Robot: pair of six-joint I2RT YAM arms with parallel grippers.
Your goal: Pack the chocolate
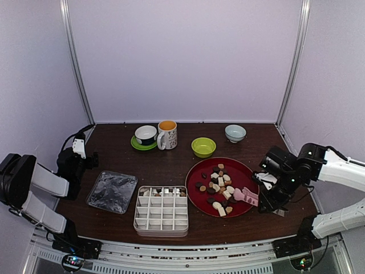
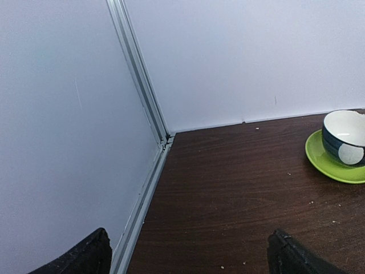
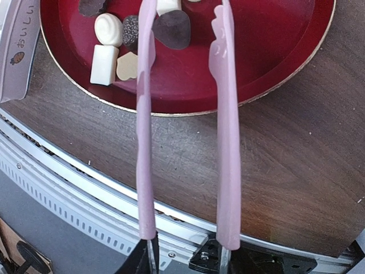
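Note:
Assorted chocolates, dark, white and tan, lie on a red plate (image 1: 202,205); in the right wrist view a white block (image 3: 104,65) and a dark piece (image 3: 171,29) show near the tips of my pink tongs. My right gripper holds a pair of long pink tongs part open above the plate's right side, a dark piece between their arms in view, apparently not gripped. The white compartment box (image 1: 161,225) has some chocolates along its back row. A clear lid (image 1: 111,192) lies left of it. My left gripper (image 1: 93,158) stands open at the table's left, with nothing between its fingers.
A green bowl (image 1: 203,147), a pale blue bowl (image 1: 235,133), a patterned mug (image 1: 170,138) and a dark bowl on a green saucer (image 1: 140,146) stand along the back. Bare table (image 2: 222,205) lies behind the left gripper.

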